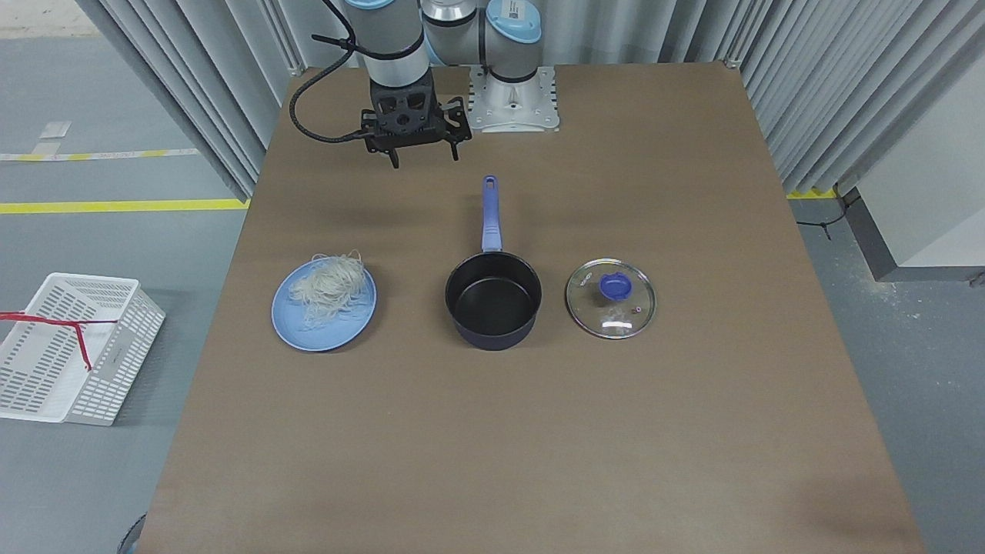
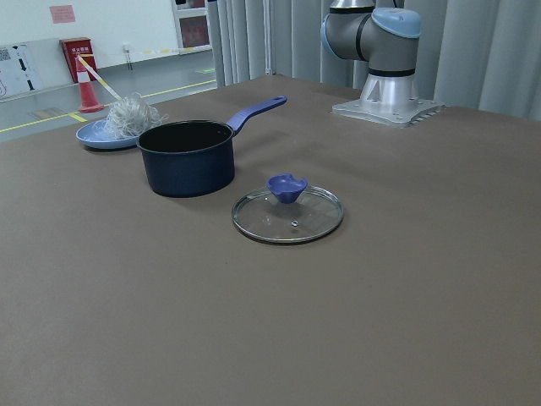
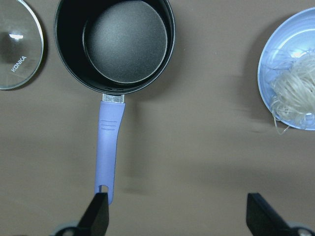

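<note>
My gripper [image 1: 425, 158] hangs open above the back of the table, behind and left of a dark saucepan [image 1: 493, 305] with a blue handle. In the wrist view the gripper has nothing between its fingers, with the pan handle [image 3: 109, 142] under the left finger. A glass lid [image 1: 600, 318] with a blue knob lies right of the pan in the front view. A blue plate [image 1: 295, 328] holding white noodle-like strands [image 1: 328, 288] sits to its left.
The brown table [image 1: 554, 443] is otherwise clear at the front and right. The arm's base [image 1: 512, 106] stands at the back edge. A white basket [image 1: 111, 369] sits on the floor at the left, off the table.
</note>
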